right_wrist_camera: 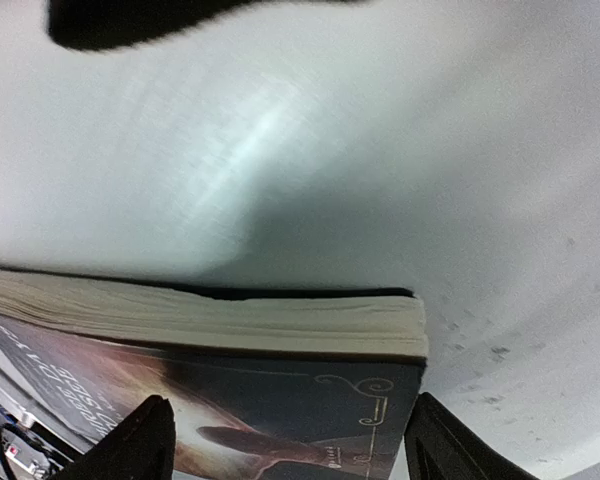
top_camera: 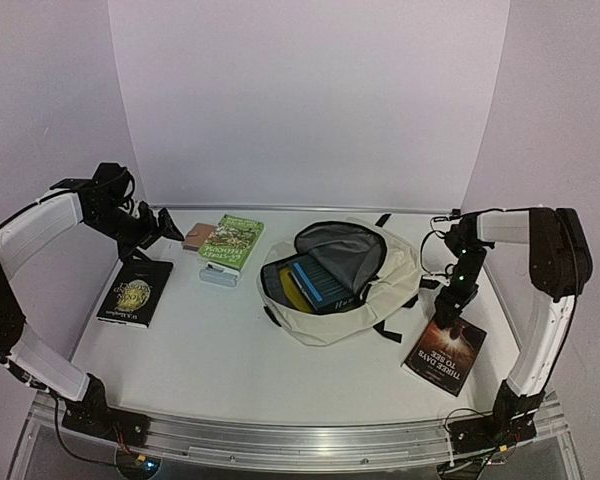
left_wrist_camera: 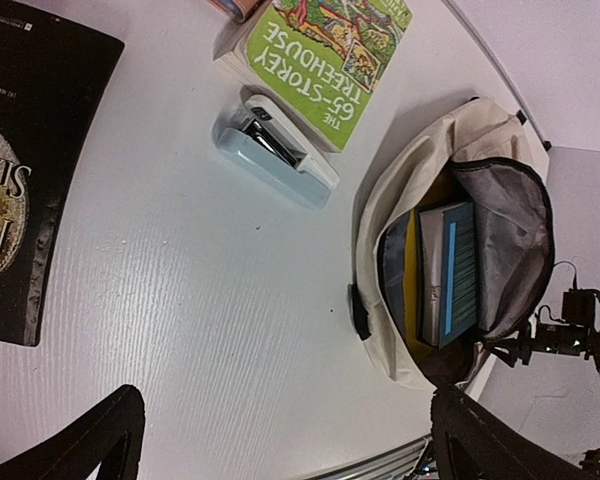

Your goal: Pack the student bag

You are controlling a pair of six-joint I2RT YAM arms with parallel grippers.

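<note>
The cream bag (top_camera: pixel 390 285) lies unzipped at mid-table, its mouth holding a blue book (top_camera: pixel 320 285) and a yellow item (left_wrist_camera: pixel 413 285). My right gripper is at one end of the dark "Three Days to See" book (top_camera: pixel 446 355). Its fingers stand apart, one over the cover and one at the edge; a firm hold cannot be confirmed. My left gripper hangs open and empty above the left side. Below it lies a black book (top_camera: pixel 135 292). A green "65-Storey Treehouse" book (top_camera: pixel 232 243) and a pale-blue stapler-like item (left_wrist_camera: pixel 275 155) lie nearby.
A small brown item (top_camera: pixel 197 236) sits left of the green book. Black straps (top_camera: pixel 388 332) trail from the bag's right side. The front-middle tabletop (top_camera: pixel 240 370) is bare, and walls enclose the sides and back.
</note>
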